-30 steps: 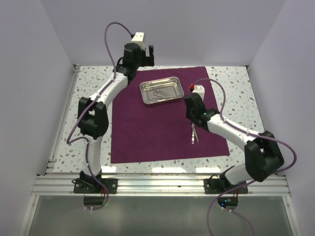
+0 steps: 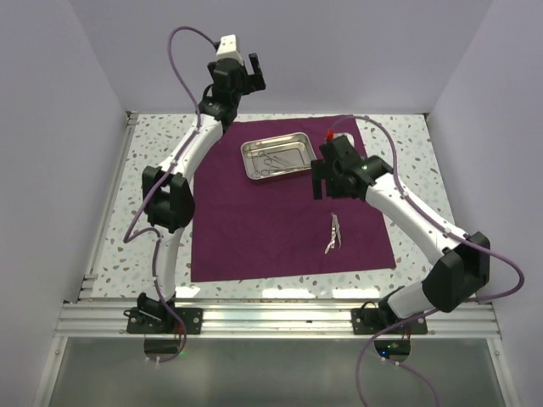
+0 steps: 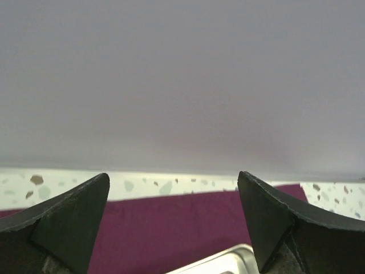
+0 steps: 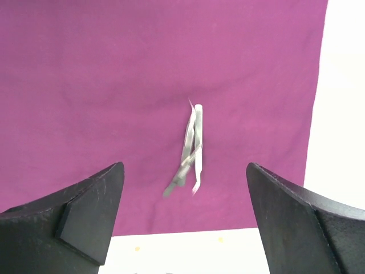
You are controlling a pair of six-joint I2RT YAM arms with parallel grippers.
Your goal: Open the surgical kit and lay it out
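Note:
A steel tray point(image 2: 277, 138) holding scissors and other slim instruments sits on the purple cloth point(image 2: 254, 229); its rim point(image 3: 231, 249) shows low in the left wrist view. Two slim metal instruments point(image 2: 333, 233) lie together on the cloth's right part, centred in the right wrist view point(image 4: 198, 142). My left gripper point(image 2: 248, 72) is raised at the back, beyond the tray, open and empty. My right gripper point(image 2: 324, 178) hangs open and empty above the cloth, just behind the two instruments.
The speckled table point(image 2: 127, 246) borders the cloth, with walls at back and sides. The cloth's front-left and left parts are clear.
My right gripper has lifted and moved back, uncovering the two instruments, which now sit slightly differently. My left gripper has risen further toward the back wall.

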